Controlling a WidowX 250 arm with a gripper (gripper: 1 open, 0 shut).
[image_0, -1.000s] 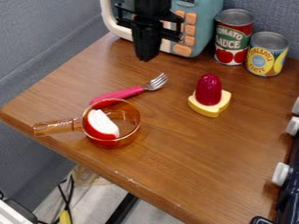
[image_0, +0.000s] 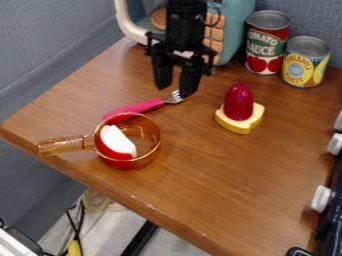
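My black gripper (image_0: 179, 68) hangs in the upper middle, pointing down with its two fingers apart, just above and behind a fork with a pink handle (image_0: 136, 107). Nothing shows between the fingers. An amber see-through pan (image_0: 151, 142) with a handle to the left holds a red and white piece. A red egg-like object on a yellow base (image_0: 241, 125) stands right of the fork.
Two cans, tomato (image_0: 266, 45) and yellow (image_0: 306, 62), stand at the back right beside a teal toy appliance (image_0: 229, 25). A dark stove-like unit (image_0: 325, 210) lines the right edge. The table's middle front (image_0: 221, 200) is clear.
My gripper has come lower, toward the fork, and its fingers now show spread apart. The objects on the table have not moved.
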